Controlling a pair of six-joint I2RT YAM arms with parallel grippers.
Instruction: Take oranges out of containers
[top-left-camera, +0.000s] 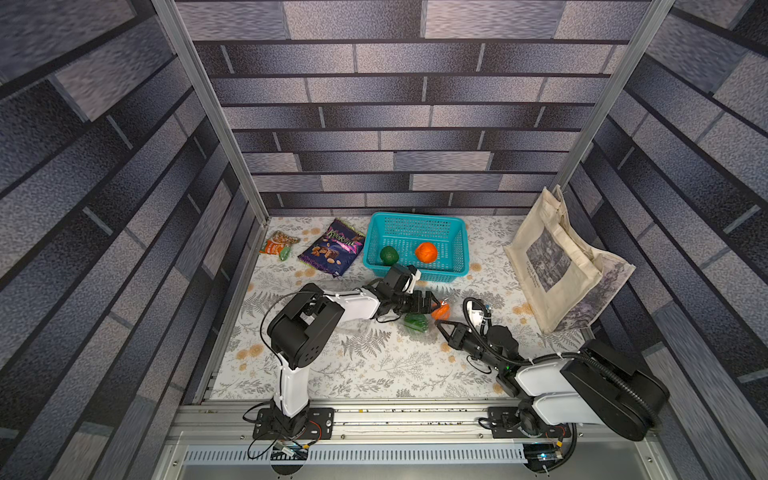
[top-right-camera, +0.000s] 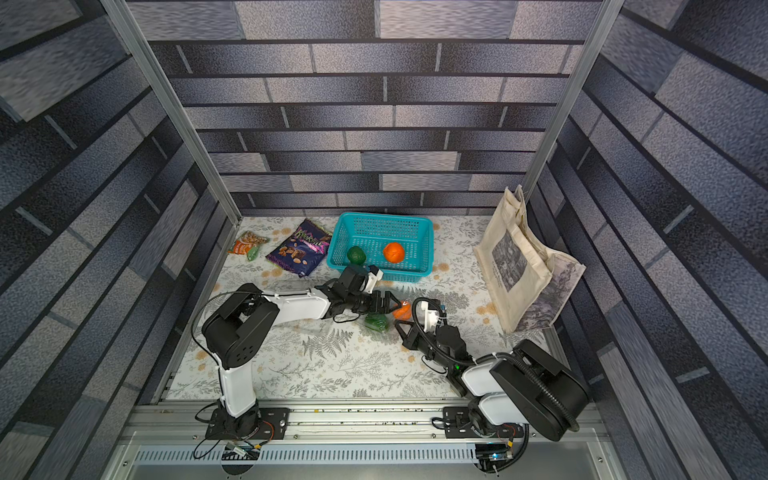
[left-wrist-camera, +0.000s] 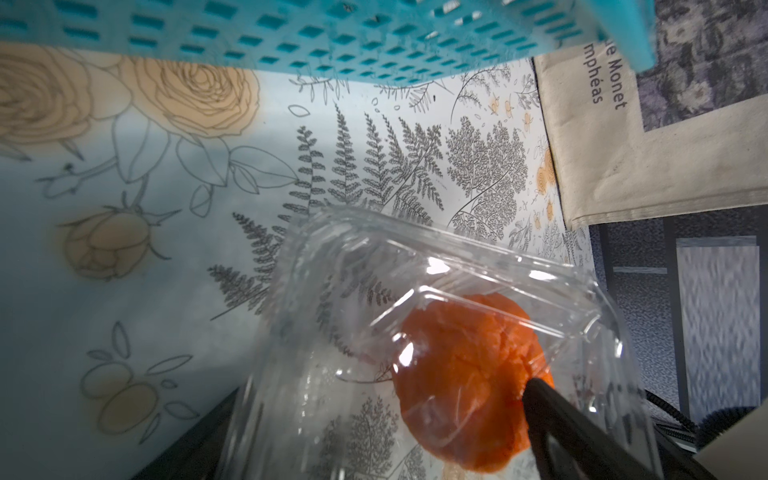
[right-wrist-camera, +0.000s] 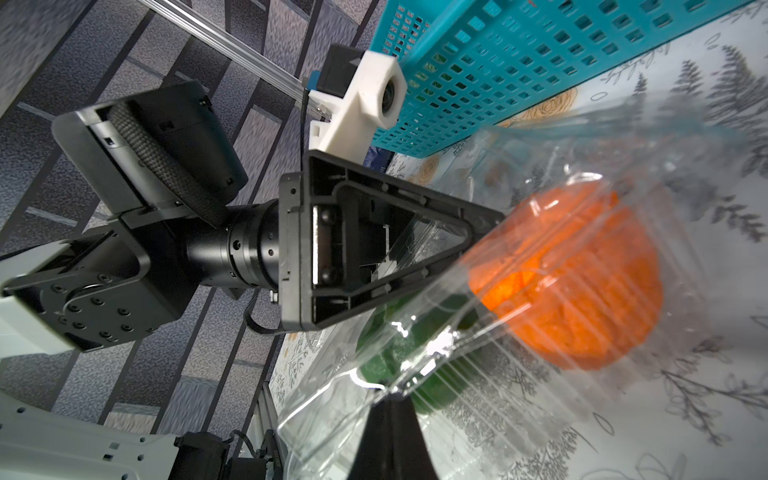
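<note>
A clear plastic container (left-wrist-camera: 416, 232) on the table holds an orange (right-wrist-camera: 564, 280) and a green round item (right-wrist-camera: 416, 344). My left gripper (top-left-camera: 424, 301) is open at the container's rim, one finger (right-wrist-camera: 416, 208) reaching toward the orange. My right gripper (top-left-camera: 444, 328) is shut at the container's near side; its tips in the right wrist view lie against the clear plastic. A second orange (top-left-camera: 426, 253) sits in the teal basket (top-left-camera: 460, 240) beside a green fruit (top-left-camera: 389, 255).
A blue snack bag (top-left-camera: 328, 248) and a small packet (top-left-camera: 276, 244) lie at back left. A cream tote bag (top-left-camera: 552, 296) stands at right. The table's front left is clear.
</note>
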